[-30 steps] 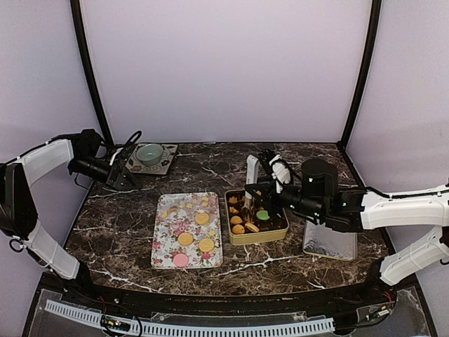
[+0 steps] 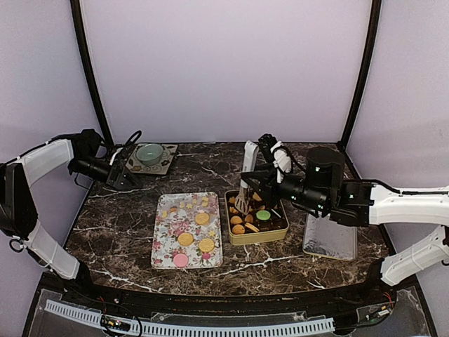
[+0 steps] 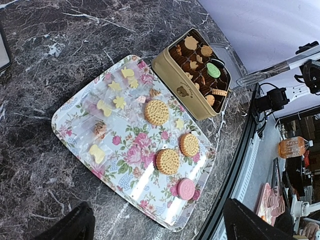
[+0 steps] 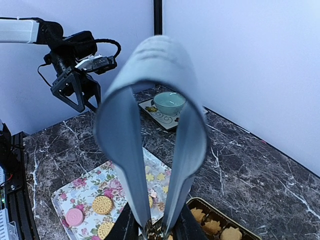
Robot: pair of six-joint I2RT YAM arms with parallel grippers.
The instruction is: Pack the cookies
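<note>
Metal tongs (image 2: 245,184) stand nearly upright with my right gripper (image 2: 255,178) shut on them. Their slotted end hangs over the left part of the tan cookie tin (image 2: 258,239); I see no cookie between the tips, though the view there is poor. In the tin lie several cookies, among them a green round one (image 3: 213,70). On the floral tray (image 3: 130,170) are larger round cookies (image 3: 156,112), a pink one (image 3: 186,189) and several small pale shapes (image 3: 104,108). Off to the left, my left gripper (image 2: 125,181) is open and empty.
At the back left a green bowl (image 2: 149,154) rests on a patterned mat (image 2: 167,166). A silvery flat lid or tray (image 2: 330,242) lies right of the tin, under the right arm. Bare dark marble (image 2: 203,165) stretches behind the floral tray.
My right gripper has risen and shifted a little left with the tongs, whose slotted end now shows higher over the tin. The left arm and the floral tray look unchanged.
</note>
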